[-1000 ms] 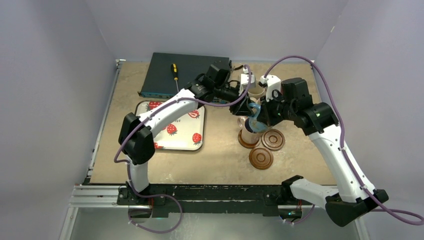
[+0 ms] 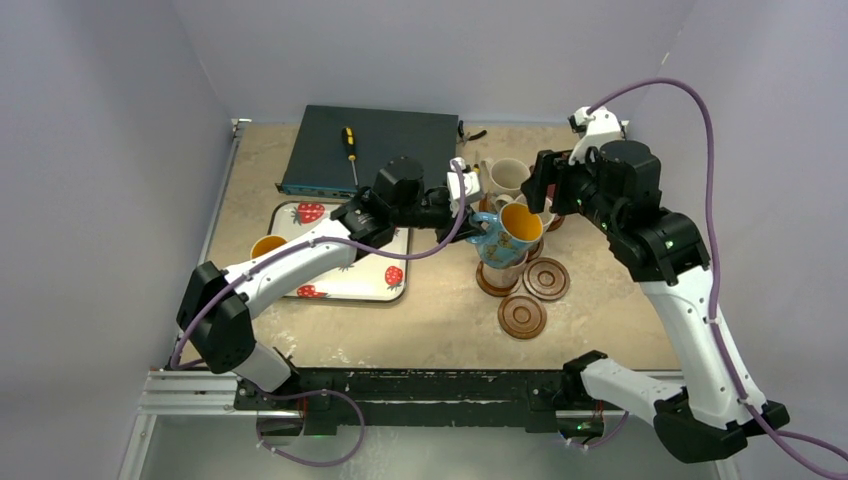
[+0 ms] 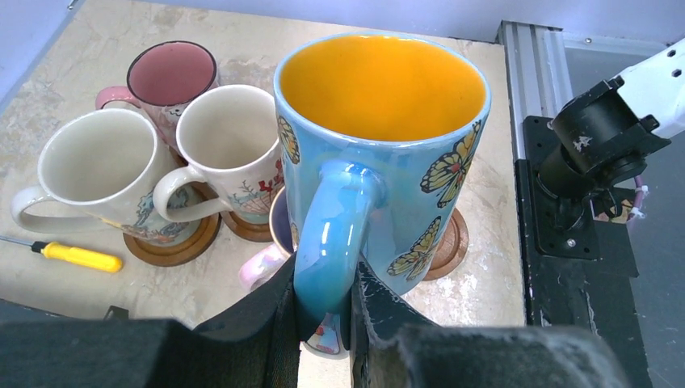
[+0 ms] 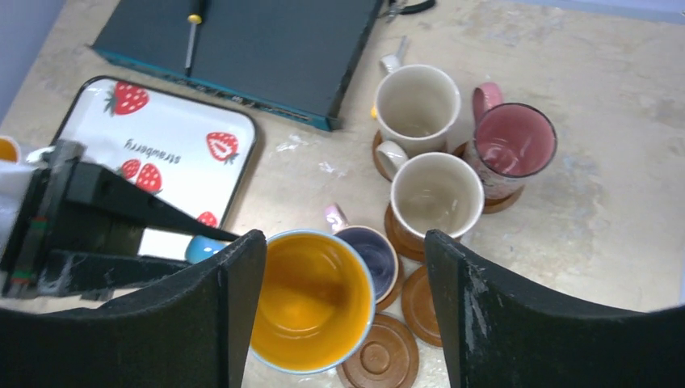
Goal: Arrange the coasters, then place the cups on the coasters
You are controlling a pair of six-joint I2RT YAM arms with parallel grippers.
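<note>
A light-blue cup (image 3: 380, 186) with butterflies and a yellow-orange inside hangs in the air, its mouth tipped up. My left gripper (image 2: 468, 230) is shut on its handle (image 3: 335, 234). In the top view, my right gripper (image 2: 543, 182) is at the cup's upper right. Its fingers (image 4: 246, 283) are apart, with no cup clamped between them in the right wrist view. Below the cup, two bare brown coasters (image 2: 522, 316) lie, one at the front, the other just behind. A small dark-lined cup (image 4: 370, 249) stands on a coaster partly under the blue one.
Two white cups (image 4: 436, 194) and a pink cup (image 4: 514, 145) stand on coasters behind. A strawberry tray (image 2: 372, 278) lies left, with another yellow-lined cup (image 2: 266, 247) near its edge. A black box (image 2: 400, 140) is at the back. The right tabletop is clear.
The right gripper has opened off the blue cup and drawn back up and right. The left arm has shifted left and slightly to the front, the cup in its grip now showing its mouth.
</note>
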